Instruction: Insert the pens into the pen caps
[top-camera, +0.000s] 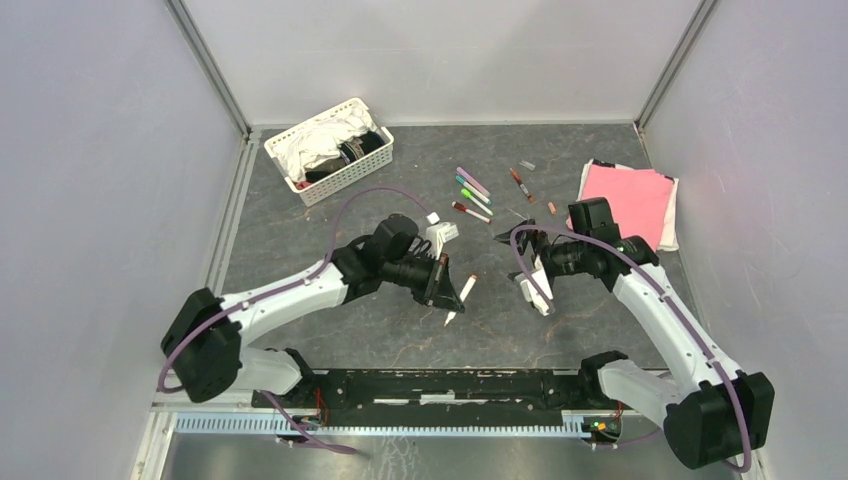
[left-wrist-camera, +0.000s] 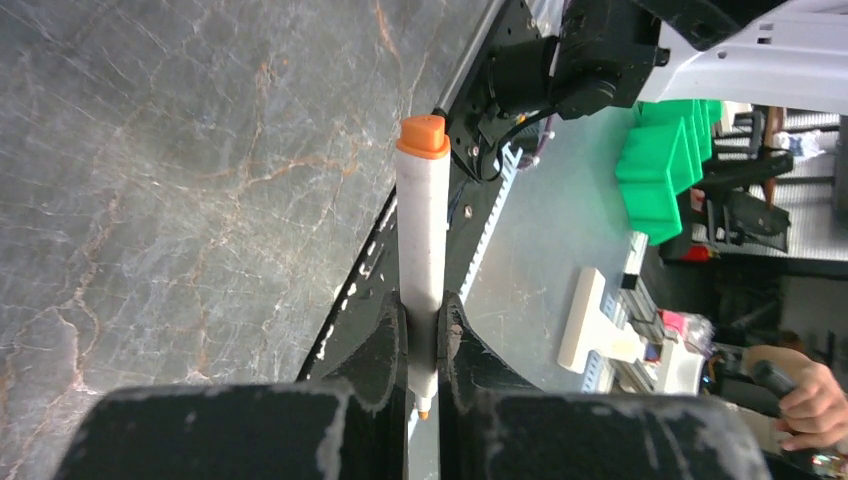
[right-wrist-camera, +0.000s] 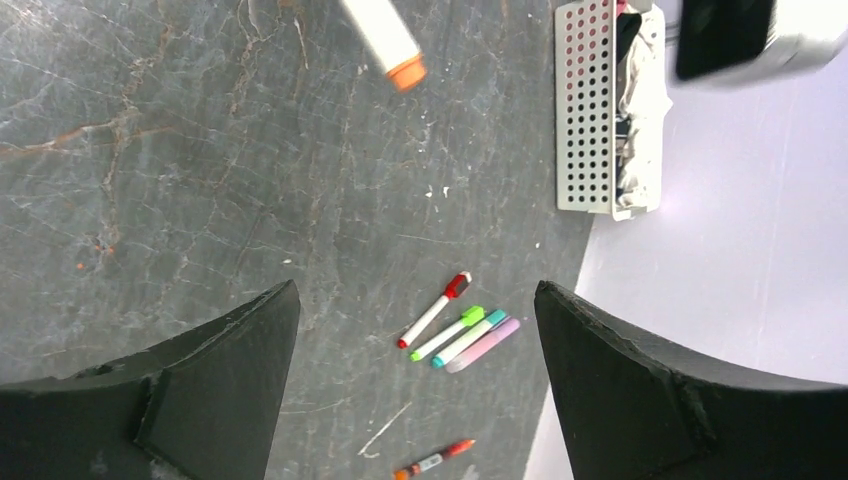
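My left gripper is shut on a white pen with an orange end pointing away from the fingers; in the right wrist view that pen (right-wrist-camera: 385, 35) shows at the top. My right gripper stands open, right of the held pen in the top view, with nothing seen between its fingers. On the table lie a dark-red pen (top-camera: 470, 212), a green one (top-camera: 475, 198), a cyan one (right-wrist-camera: 467, 339), a purple one (right-wrist-camera: 482, 346), a red-and-orange pen (right-wrist-camera: 434, 460) and small loose pieces, such as an orange one (top-camera: 552, 208).
A white basket with cloths (top-camera: 285, 145) stands at the back left. Pink and white cloths (top-camera: 625, 195) lie at the right. The front middle and left of the table (top-camera: 350, 340) are clear.
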